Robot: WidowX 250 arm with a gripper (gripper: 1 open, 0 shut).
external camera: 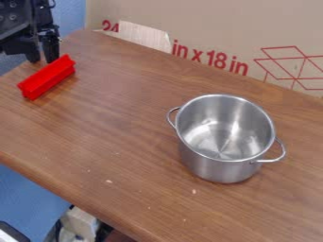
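Note:
A red oblong block (47, 77) lies on the wooden table at the far left, angled towards the back. Just above it, in the top left corner, is my black gripper (38, 51), partly cut off by the frame edge; its fingers are dark and small, so I cannot make out whether they are open. A steel pot (225, 162) with two side handles stands upright at the right.
The wooden table (127, 123) is clear between block and pot. A cardboard panel (240, 38) runs along the back, with a white piece (144, 34) near it. Blue surface shows beyond the left edge.

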